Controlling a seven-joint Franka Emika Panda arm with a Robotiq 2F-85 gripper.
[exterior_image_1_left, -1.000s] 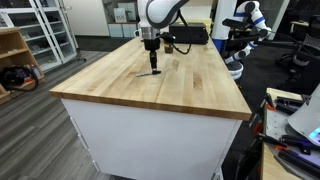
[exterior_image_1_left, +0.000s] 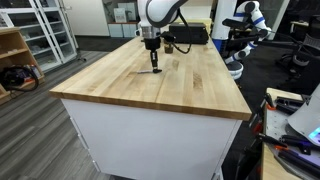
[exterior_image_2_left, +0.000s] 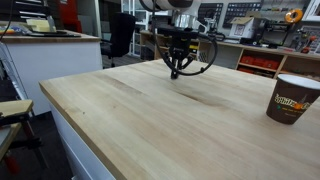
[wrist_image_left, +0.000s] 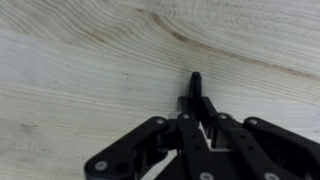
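Observation:
My gripper is shut on a slim dark rod (wrist_image_left: 196, 82), whose end sticks out past the fingertips in the wrist view. What exactly the rod is cannot be made out. Pointing down, the gripper (exterior_image_1_left: 155, 69) is low over the middle of the wooden tabletop in exterior view 1. A short dark streak lies on the wood at its left; whether it is a shadow or a thing is unclear. In exterior view 2 the gripper (exterior_image_2_left: 175, 73) stands near the table's far side, too small there to show its hold.
A dark paper cup (exterior_image_2_left: 291, 99) with printed lettering stands upright on the right of the table in exterior view 2, well away from the gripper. Most of the tabletop around is bare. Shelves (exterior_image_2_left: 265, 62) and other furniture stand beyond the table.

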